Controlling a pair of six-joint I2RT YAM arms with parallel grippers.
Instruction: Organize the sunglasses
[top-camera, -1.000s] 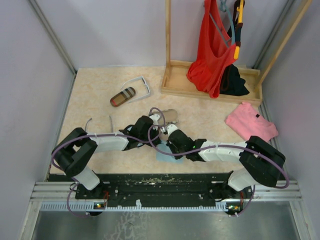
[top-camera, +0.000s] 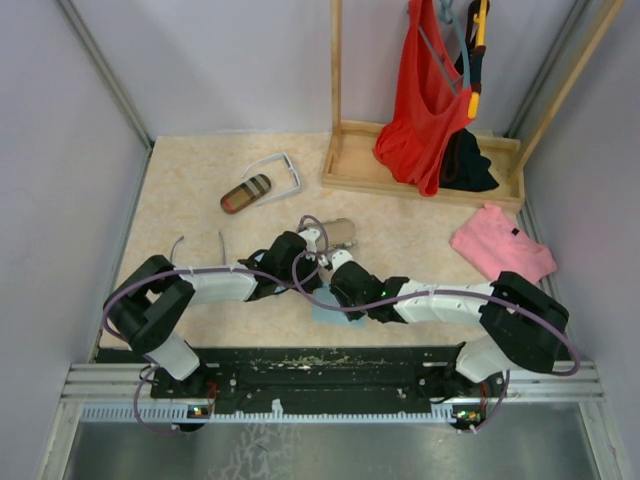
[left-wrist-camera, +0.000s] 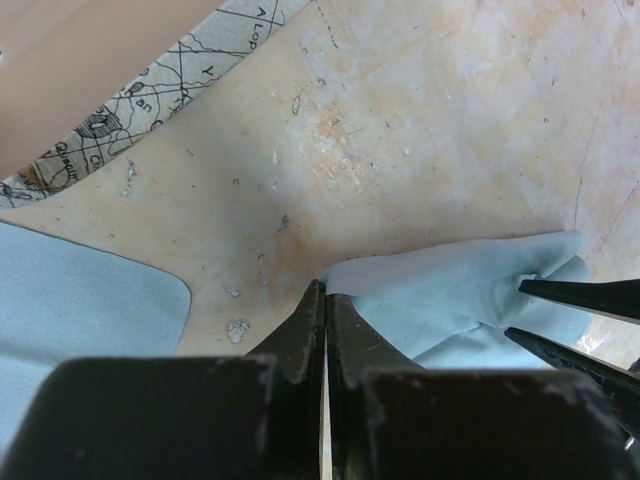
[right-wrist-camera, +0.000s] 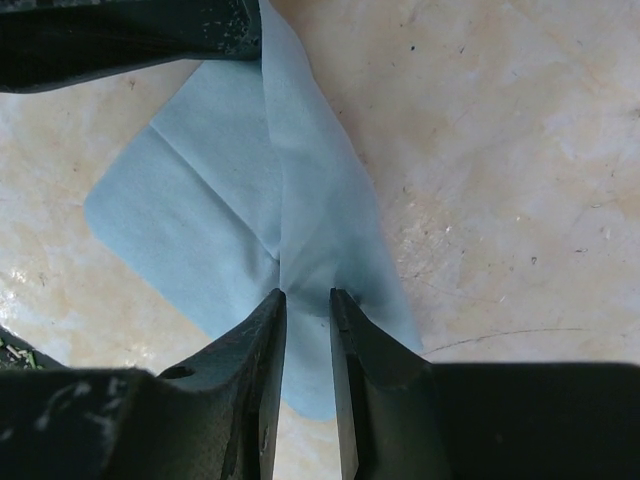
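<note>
A light blue cloth (top-camera: 330, 312) lies at the front middle beneath both grippers. My left gripper is shut at the edge of a folded, raised part of the cloth (left-wrist-camera: 440, 290); whether it pinches fabric is hard to tell. My right gripper stands part open over the creased cloth (right-wrist-camera: 210, 200), its fingertips apart. A beige glasses case lies just behind the grippers, with a map-print band (left-wrist-camera: 130, 110) in the left wrist view. A plaid case (top-camera: 245, 193) lies at the back left.
A white frame (top-camera: 290, 175) lies beside the plaid case. A wooden rack (top-camera: 355, 160) with red and black fabric stands at the back, and a pink cloth (top-camera: 500, 243) lies at the right. Two thin grey items (top-camera: 221, 245) lie at the left.
My right arm has shifted very slightly around the blue cloth; the left arm and the other items show no visible movement.
</note>
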